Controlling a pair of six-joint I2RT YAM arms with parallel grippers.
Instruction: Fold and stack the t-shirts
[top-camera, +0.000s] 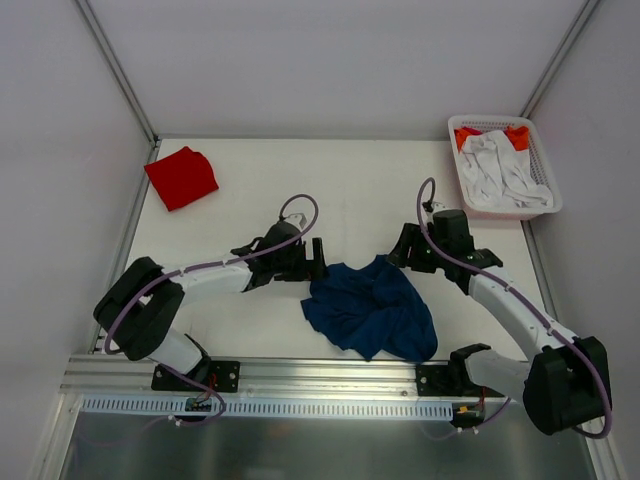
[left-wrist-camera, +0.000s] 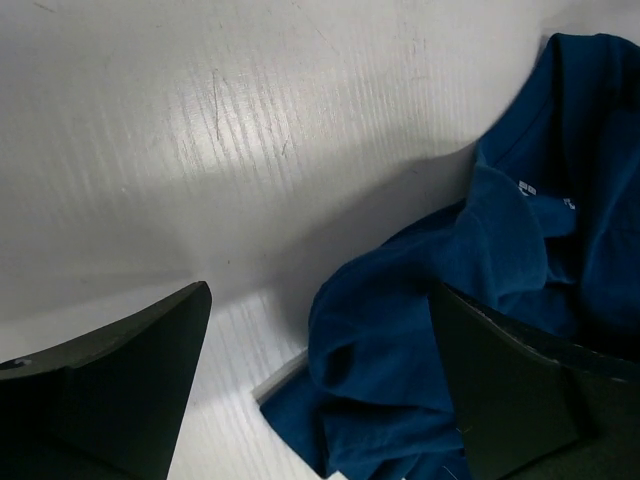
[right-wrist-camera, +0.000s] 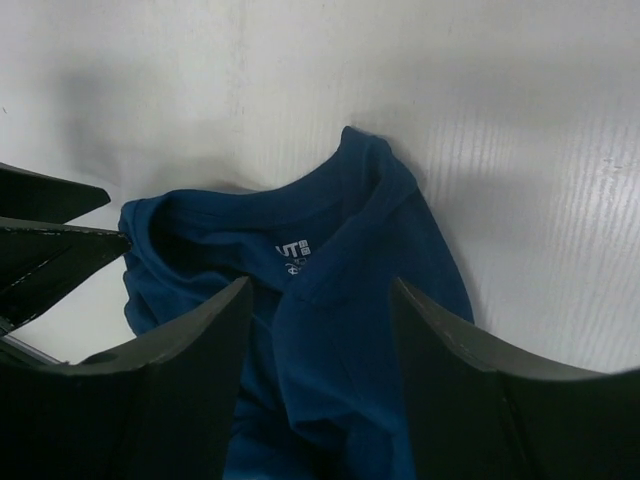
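A dark blue t-shirt (top-camera: 370, 310) lies crumpled on the front middle of the white table. My left gripper (top-camera: 318, 258) is at its upper left corner, open; in the left wrist view its fingers (left-wrist-camera: 520, 390) stand wide apart, with a raised fold of the blue shirt (left-wrist-camera: 390, 310) showing between and under them. At the shirt's upper right corner is my right gripper (top-camera: 403, 246). Its fingers (right-wrist-camera: 215, 345) are apart above the cloth in the right wrist view, where a collar with a white label shows. Whether either gripper touches the fabric I cannot tell. A folded red t-shirt (top-camera: 181, 178) rests at the back left.
A white basket (top-camera: 545, 190) with white and orange-red cloth stands at the back right. Bare table (top-camera: 340, 190) spreads behind the blue shirt. In the right wrist view, the left gripper's dark fingers (right-wrist-camera: 60, 250) reach in close by.
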